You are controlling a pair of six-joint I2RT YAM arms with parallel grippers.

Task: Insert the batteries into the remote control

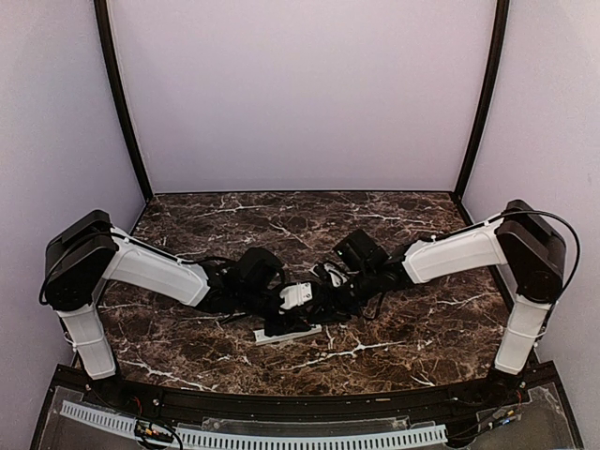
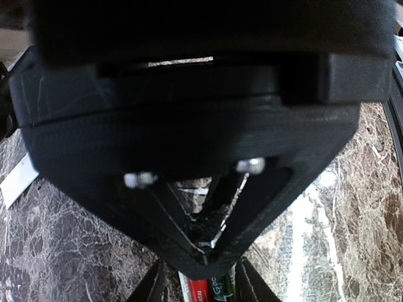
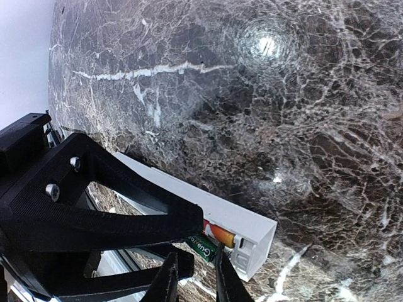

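Observation:
The white remote control [image 1: 262,337] lies on the marble table under both grippers. In the right wrist view the remote's compartment [image 3: 245,220] holds a red-and-orange battery [image 3: 220,234] and a green battery [image 3: 200,245]. The left wrist view shows red [image 2: 198,290] and green [image 2: 220,288] cells between the fingertips of my left gripper, which stand apart over the remote. My right gripper is at the remote's end with its fingertips near the batteries. Whether either gripper grips anything is unclear, as the tips are partly hidden or cropped.
The marble tabletop [image 1: 300,216] is clear behind and in front of the arms. A pale flat object [image 2: 16,179] lies at the side in the left wrist view. Walls bound the table at the back and sides.

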